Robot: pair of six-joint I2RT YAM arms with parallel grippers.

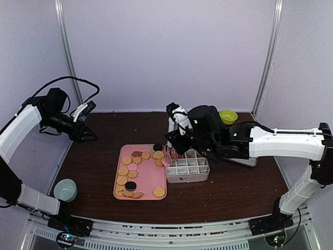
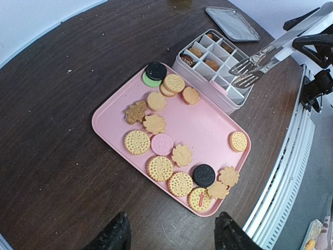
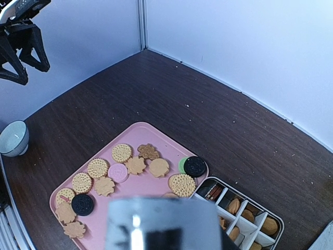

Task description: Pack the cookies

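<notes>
Assorted cookies lie on the pink tray (image 1: 148, 182): cream rounds, flower shapes, black (image 2: 203, 175), pink (image 2: 162, 144) and green (image 2: 150, 79) ones. A white compartment box (image 1: 186, 177) beside it holds cookies in several cells. My right gripper (image 1: 176, 139) is shut on metal fork-ended tongs (image 2: 276, 49), whose tips hang over the box's tray-side cells near a pink piece; whether they grip a cookie is unclear. My left gripper hangs open, empty, above the table's left side.
A light blue bowl (image 1: 65, 189) sits at front left. A yellow-green bowl (image 1: 228, 115) and a metal tray (image 2: 231, 24) stand behind the right arm. The dark table is free at the back left and front right.
</notes>
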